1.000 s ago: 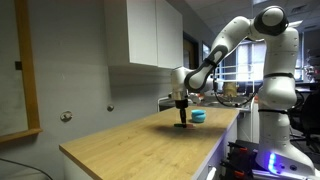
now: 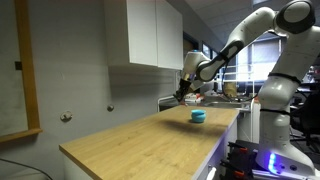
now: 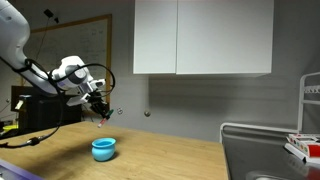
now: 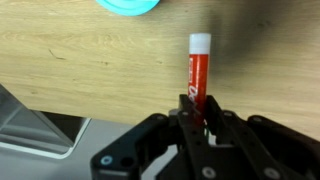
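A red stick-like object with a white end (image 4: 197,72), perhaps a marker, juts out from between the dark fingers of my gripper. My gripper is shut on it, well above the wooden table. In the first exterior view the gripper (image 2: 180,97) hangs in the air, left of and higher than a blue bowl (image 2: 198,116). The second exterior view has the gripper (image 3: 104,114) above the same blue bowl (image 3: 103,150) in the picture. Only part of the bowl's rim (image 4: 128,4) enters the wrist view, at the top left.
A long wooden tabletop (image 2: 130,145) stretches clear along the wall. White cabinets (image 2: 145,35) hang over it. Some items stand past the bowl at the counter's far end, too small to make out. A sink (image 3: 272,177) lies at the lower right of the second exterior view.
My gripper has risen from low over the tabletop to well above it, drawing slightly left in the first exterior view. The bowl has stayed in place.
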